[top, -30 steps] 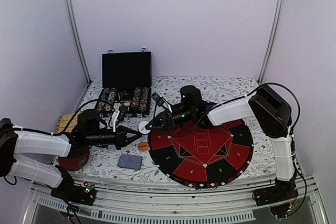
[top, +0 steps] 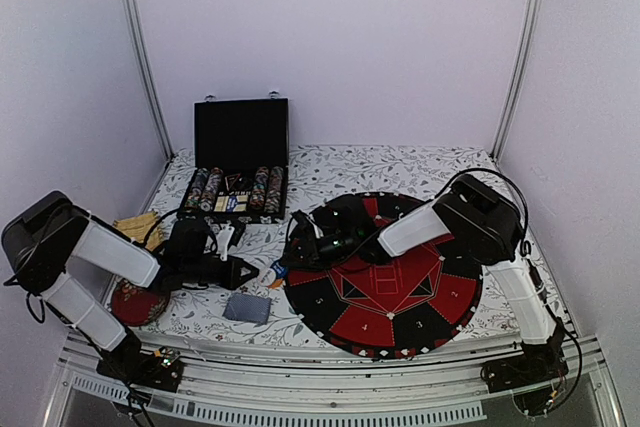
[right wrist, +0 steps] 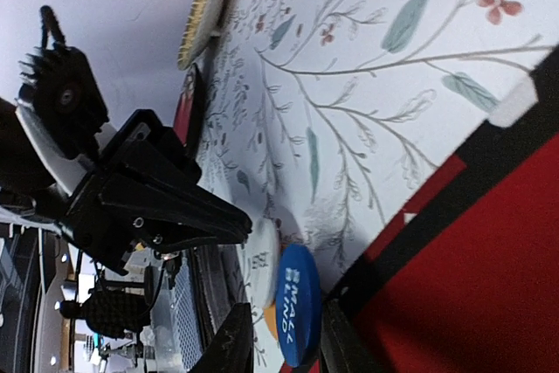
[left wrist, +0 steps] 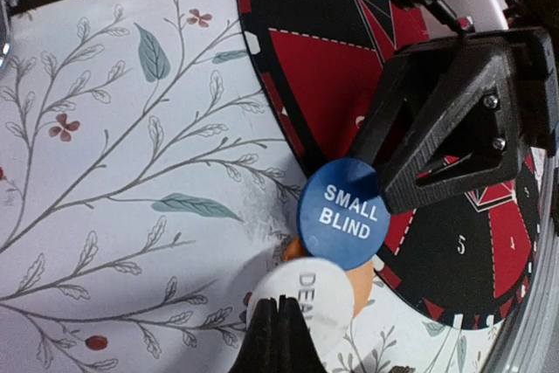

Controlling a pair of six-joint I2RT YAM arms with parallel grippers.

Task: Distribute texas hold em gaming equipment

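Observation:
A blue SMALL BLIND button [left wrist: 343, 213] and a white DEALER button [left wrist: 300, 303] lie on an orange disc [left wrist: 358, 290] beside the black and red poker mat [top: 392, 317]. My left gripper [top: 235, 270] is shut, just left of the buttons; in its wrist view its tips overlap the white one, and I see nothing held. My right gripper [top: 290, 255] is part open at the blue button [right wrist: 297, 303], its fingertips at that button's lower part; whether it grips it is unclear.
An open chip case [top: 240, 215] stands at the back left. A grey item [top: 247, 308] lies at the front, with a red round item [top: 135, 307] at left. The back right of the table is clear.
Both arms have come lower, my right one moving slightly toward the front. The white button has shifted left, and the blue one now shows beside it over the orange disc.

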